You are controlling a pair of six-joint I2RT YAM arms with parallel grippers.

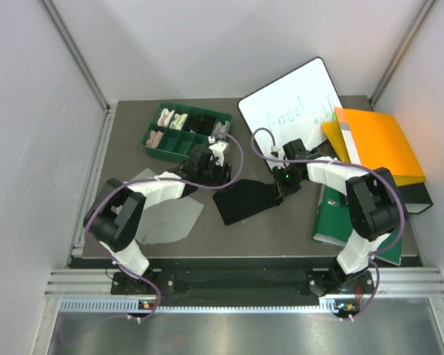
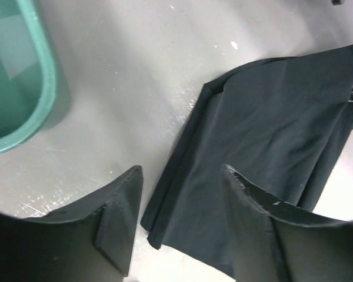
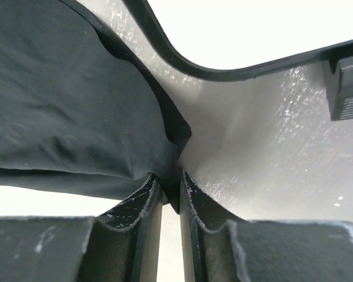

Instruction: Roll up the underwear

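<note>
The black underwear (image 1: 244, 200) lies flattened and folded on the dark table, its right end gathered. My right gripper is on that end, with a pinch of the fabric (image 3: 106, 117) between its fingers. My left gripper hovers over the other end of the cloth, its fingers apart and nothing seen between them but the fabric (image 2: 270, 117) below.
A green compartment box (image 1: 169, 148) holds rolled items at the back left. A whiteboard (image 1: 277, 103) lies close behind the cloth. Binders (image 1: 377, 148) are stacked at the right; pale sheets (image 1: 163, 225) lie at the left.
</note>
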